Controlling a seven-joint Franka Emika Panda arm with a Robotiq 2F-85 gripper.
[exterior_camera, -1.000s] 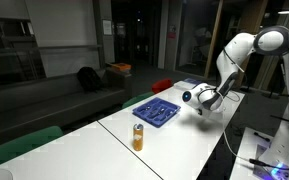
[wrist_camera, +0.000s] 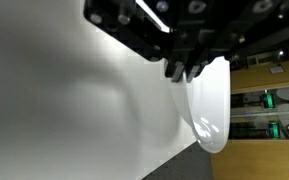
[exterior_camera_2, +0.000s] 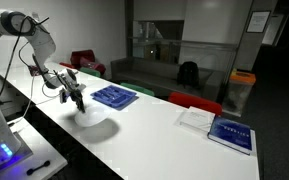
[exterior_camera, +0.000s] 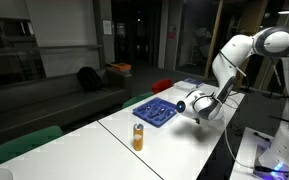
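Note:
A white, round-edged plate-like thing (wrist_camera: 210, 105) fills the right of the wrist view. My gripper is shut on its edge, the dark fingers reaching in from the top. In exterior view 2 the same white plate (exterior_camera_2: 97, 133) shows as a pale oval just below my gripper (exterior_camera_2: 80, 103). Over the right part of the table in exterior view 1, my gripper (exterior_camera: 196, 116) hangs low, with the white thing hard to tell from the table. Whether the plate touches the table cannot be told.
A blue tray (exterior_camera: 156, 111) with several small things in it lies left of the arm. An orange-and-white bottle (exterior_camera: 138, 143) stands nearer the front. In exterior view 2, a white book (exterior_camera_2: 196, 118) and a blue book (exterior_camera_2: 232, 132) lie at the right end of the table. The table's middle is clear.
The arm has shifted and its elbow has swung up and left in exterior view 1. My gripper sits slightly lower and to the left than before. Bottle and tray stay put.

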